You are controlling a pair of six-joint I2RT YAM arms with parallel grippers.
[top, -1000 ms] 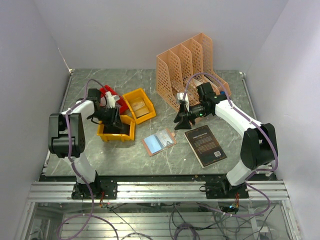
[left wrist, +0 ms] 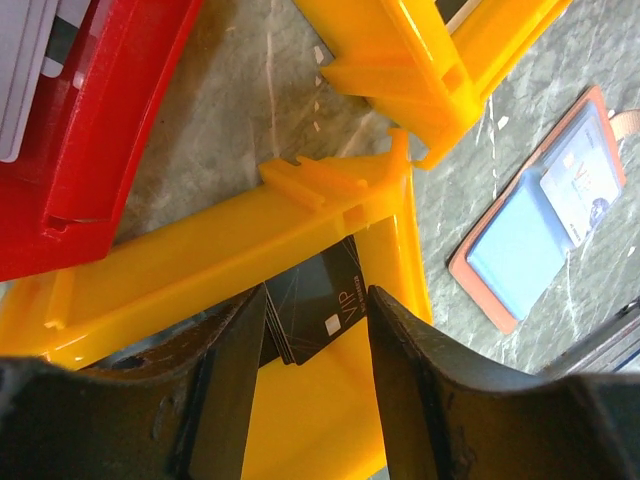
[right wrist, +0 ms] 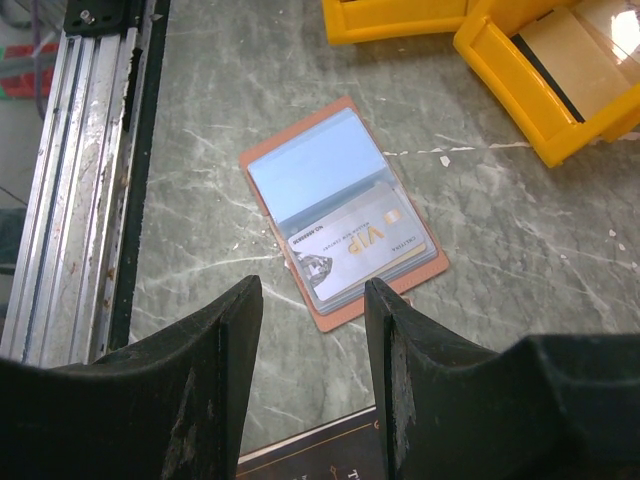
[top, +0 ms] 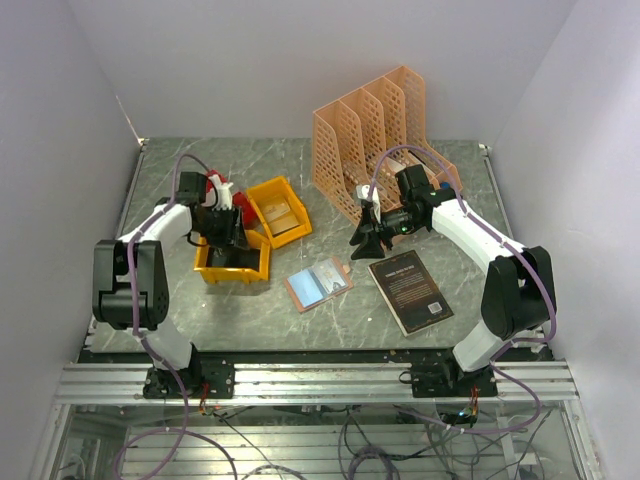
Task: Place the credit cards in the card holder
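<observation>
In the right wrist view the card holder (right wrist: pixel 290 170) lies open flat on the table, brown-edged with a pale blue side. A white VIP card (right wrist: pixel 350 240) rests in its clear side. My left gripper reaches into a yellow box (top: pixel 265 262) of black cards, shut on a black VIP card (left wrist: pixel 325 295) with a fingertip at either edge. Whether that card is clear of those beneath cannot be told. Right of the holder, over the table, my right gripper stands open and empty.
A second yellow box (top: pixel 287 238) with tan cards and a red box (left wrist: pixel 110 130) stand close behind the left gripper. Near the right gripper are a dark book (top: pixel 410 290) and a peach file rack (top: pixel 325 150). Bare table lies in front of the holder.
The left arm has shifted slightly at the yellow box, with its gripper still over the black cards. My right arm, the card holder and the boxes look unmoved.
</observation>
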